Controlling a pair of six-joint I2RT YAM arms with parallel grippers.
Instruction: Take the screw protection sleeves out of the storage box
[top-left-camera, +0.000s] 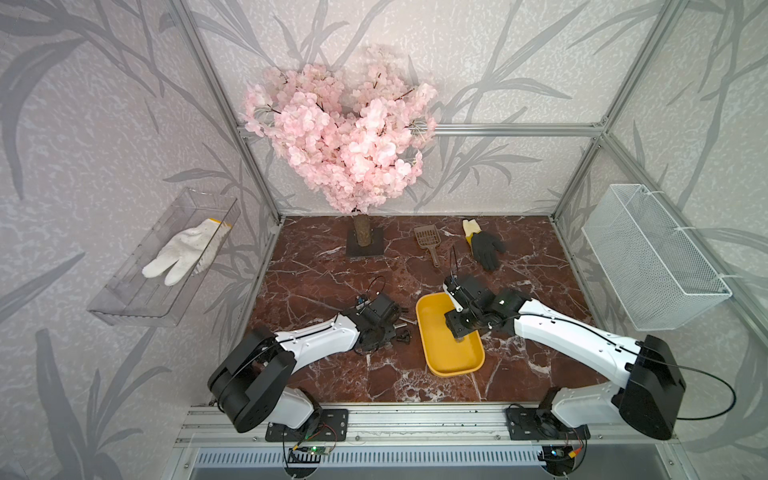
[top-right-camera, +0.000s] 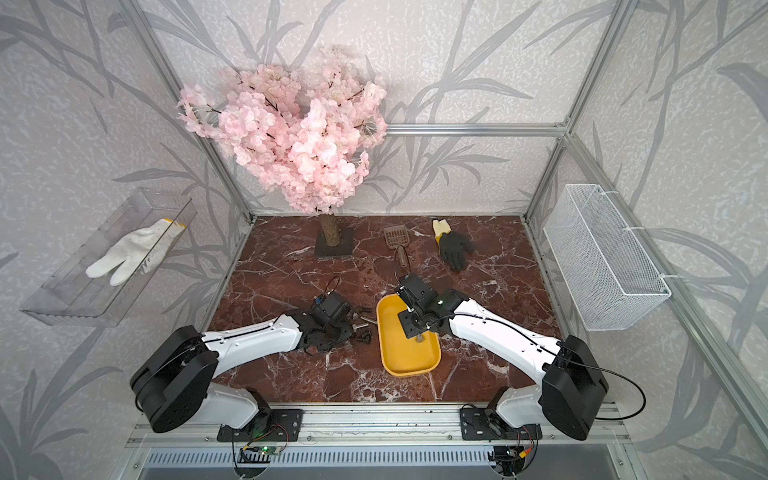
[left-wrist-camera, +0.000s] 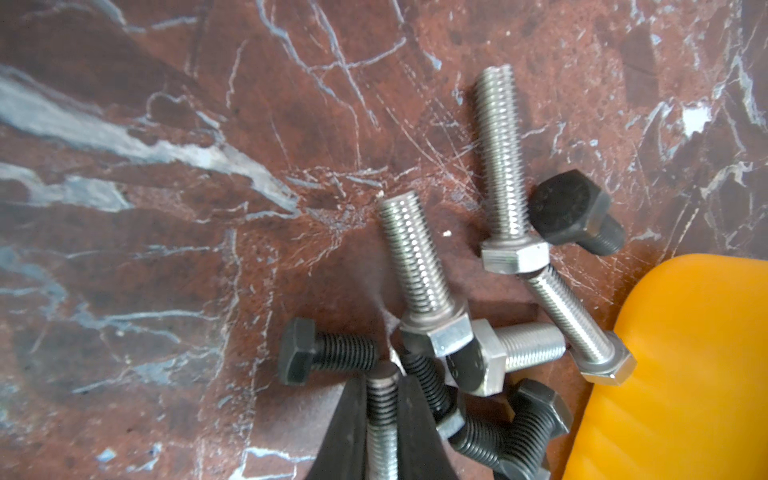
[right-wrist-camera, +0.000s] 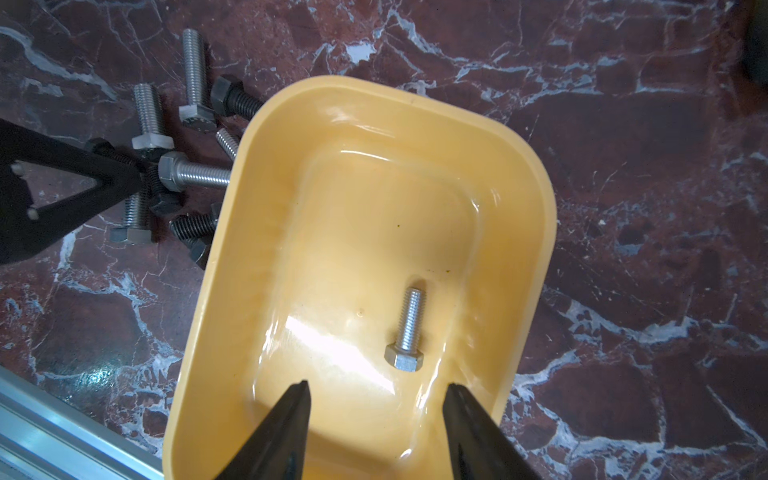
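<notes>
A yellow box (top-left-camera: 449, 361) stands at front centre with one silver bolt (right-wrist-camera: 408, 328) inside; its lower part is partly out of the right wrist view. Several silver and black bolts (left-wrist-camera: 506, 152) lie loose beside its left side. My left gripper is low among them, its fingers on either side of an upright-looking threaded shank; whether it grips it is unclear. My right gripper is above the box, fingers apart with nothing between them, just below the silver bolt in the right wrist view.
An artificial tree of pink blossom (top-left-camera: 363, 232) stands at the back left, with a slotted scoop (top-left-camera: 427, 240) and dark gloves (top-left-camera: 485, 249) to its right. Baskets (top-left-camera: 652, 256) hang on both side walls. The table's back middle has a slotted scoop and gloves on it.
</notes>
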